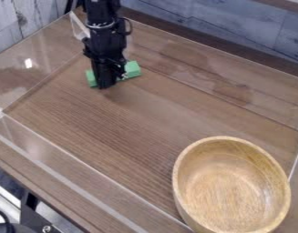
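My black gripper (106,71) is lowered over a green block (130,69) lying on the wooden table in the upper left. The block shows on both sides of the gripper, whose fingertips are down at it. Whether the fingers are open or shut on it is hidden by the dark body of the gripper.
A large round wooden bowl (231,187) sits at the lower right. Most of the table (115,146) is bare. A grey wall (236,27) runs along the back, and dark cables lie off the table's lower left edge.
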